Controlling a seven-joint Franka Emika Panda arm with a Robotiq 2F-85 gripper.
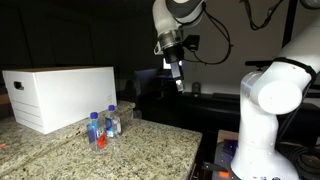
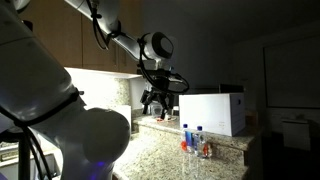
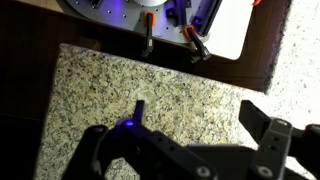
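Note:
My gripper hangs high above the counter, pointing down and well clear of it. In the wrist view its two dark fingers stand far apart, and only bare speckled counter shows between them. The gripper is open. Two clear plastic bottles with blue caps stand close together on the counter in exterior view 1, one behind the other. A small red patch shows low among them. Exterior view 2 shows the same blue-capped bottles beyond the arm. No bottle appears in the wrist view.
A large white box stands on the counter behind the bottles. Along the top of the wrist view, past the counter edge, lies the robot's grey mounting plate with clamps. The counter's near right part is clear.

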